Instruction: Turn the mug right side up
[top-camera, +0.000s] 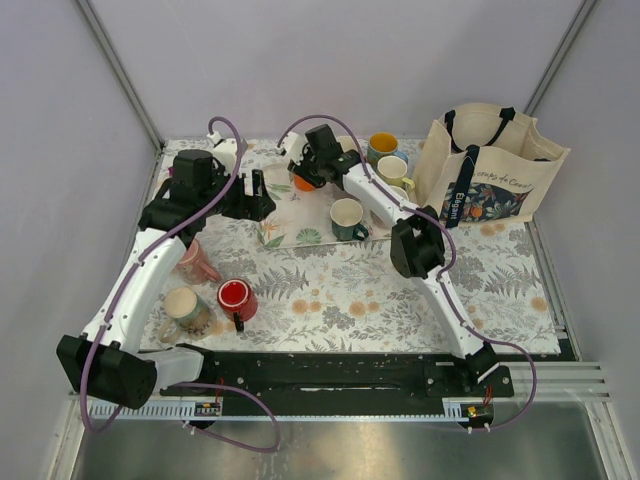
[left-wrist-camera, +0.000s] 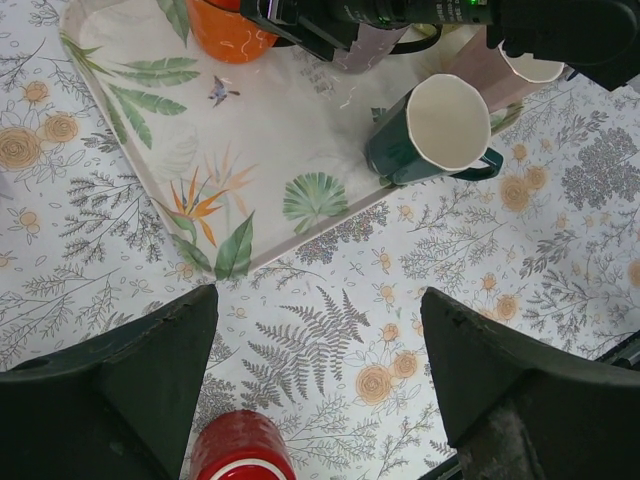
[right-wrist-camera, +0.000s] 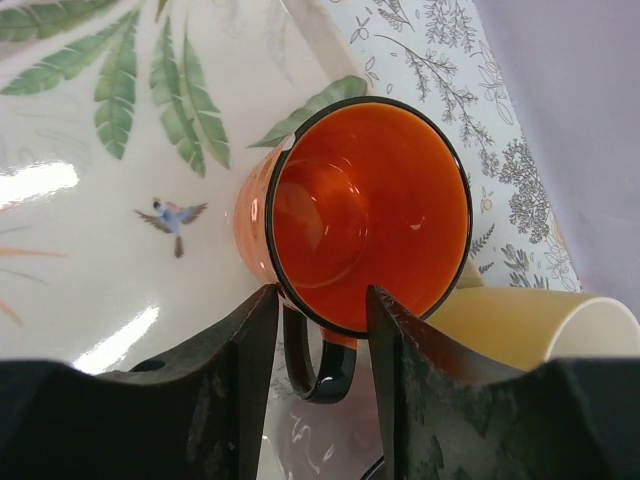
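Note:
An orange mug (right-wrist-camera: 360, 215) with a black rim and black handle stands upright on the floral tray, its opening facing up in the right wrist view. My right gripper is at its near rim above the handle, fingers close together and shut on that rim. The mug is partly hidden by the right arm in the top view. My left gripper (top-camera: 255, 195) hangs over the left part of the table, open, with nothing between its fingers in the left wrist view.
A dark green mug (top-camera: 346, 220), a cream-yellow mug (right-wrist-camera: 520, 325) and other mugs crowd the tray. A red mug (top-camera: 237, 300) and others stand at left front. A tote bag (top-camera: 490, 170) occupies the back right. The front middle is clear.

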